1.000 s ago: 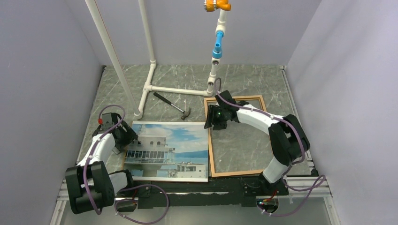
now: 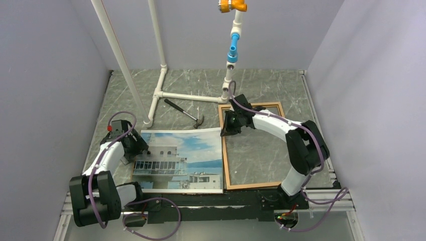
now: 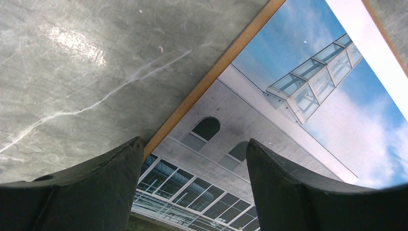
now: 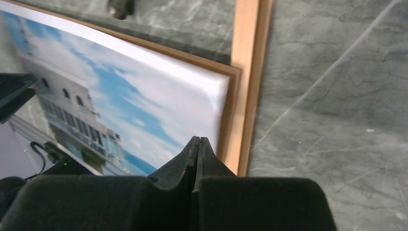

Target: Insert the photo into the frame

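The photo (image 2: 186, 160) of white buildings under a blue sky lies face up, with a thin brown board edge (image 3: 207, 79) showing along its left side. To its right is the empty wooden frame (image 2: 226, 168). My left gripper (image 2: 145, 149) hovers at the photo's left edge; in the left wrist view its fingers (image 3: 274, 178) stand apart, the photo showing between them. Close to the photo's upper right corner, beside the frame's left bar (image 4: 244, 72), my right gripper is shut, with nothing visible between its tips. Whether the tips touch the photo, I cannot tell.
A hammer (image 2: 186, 111) lies behind the photo. White pipes (image 2: 193, 97) with blue and orange fittings stand at the back. Bare grey table (image 2: 256, 155) shows inside the frame.
My right gripper's fingers were apart a second ago and are now shut. The gripper grabbed at the photo's upper right corner but didn't catch hold of it. The photo has shifted slightly toward the back, most at its upper right corner. The left gripper looks nearly unmoved.
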